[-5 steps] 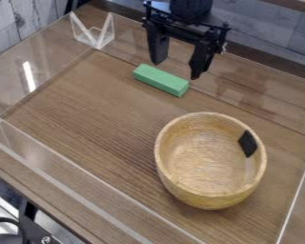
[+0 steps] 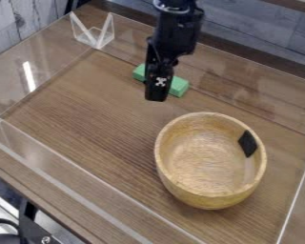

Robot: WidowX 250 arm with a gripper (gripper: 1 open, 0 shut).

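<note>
My gripper (image 2: 159, 74) hangs at the upper middle of the camera view, pointing down and open, just in front of a green block (image 2: 177, 86). The block lies on the wooden surface, partly hidden behind the gripper and arm. Nothing shows between the fingers.
A large tan bowl (image 2: 209, 191) with a small black patch on its right side stands at the lower right. Clear plastic pieces sit at the top left and left edge. The wooden surface (image 2: 85, 124) is otherwise bare at left and middle.
The arm has swung round and come forward, with the gripper now lower in front of the green block. The block and bowl appear unmoved.
</note>
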